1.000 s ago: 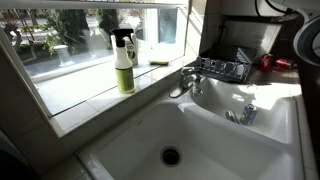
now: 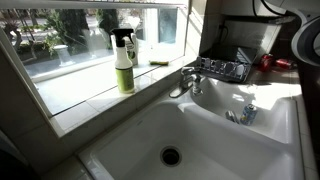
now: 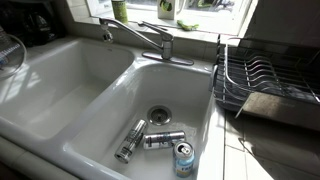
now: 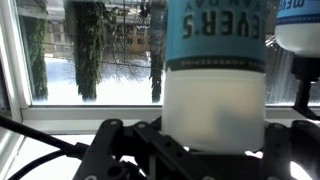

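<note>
In the wrist view, a bottle [image 4: 215, 60] with a blue label and white end fills the middle, its lettering upside down. At the bottom of that view my dark gripper is shut on this bottle, though the contact is mostly hidden. A second blue-labelled container [image 4: 298, 25], with a dark neck below, is cut off at the right. Neither exterior view shows my fingers; only part of the arm [image 2: 305, 38] appears at the upper right of exterior view 1.
A green-labelled spray bottle [image 2: 124, 68] stands on the windowsill. The faucet [image 3: 165, 42] rises behind the double sink [image 3: 85, 80]. Several cans, one upright [image 3: 184, 160], occupy one basin. A dish rack [image 3: 265, 75] stands beside it. The other basin looks empty.
The arm part at the upper right of exterior view 1 has shifted slightly left. The sill bottle and sink contents look unchanged.
</note>
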